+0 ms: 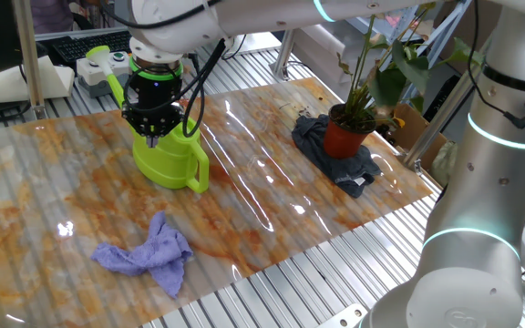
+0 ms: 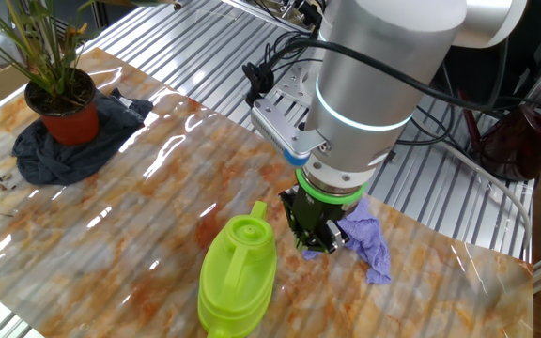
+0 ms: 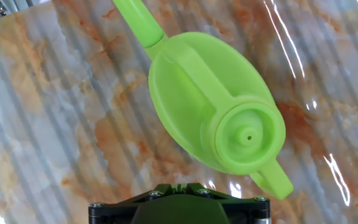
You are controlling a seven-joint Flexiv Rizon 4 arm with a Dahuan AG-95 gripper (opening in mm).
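A lime-green watering can stands upright on the marbled sheet, its spout pointing to the back left and its handle to the front right in exterior view 1. From above, the wrist view shows the can with its spout running off the top edge and its round top cap toward my gripper. My gripper appears shut, its fingers together at the bottom edge and nothing seen between them. Exterior view 2 has the gripper above the sheet, beside the can and apart from it.
A crumpled purple cloth lies toward the front. A potted plant in a brown pot rests on a dark cloth at the right. Behind the arm in exterior view 2 is a dark red jug. The middle of the sheet is bare.
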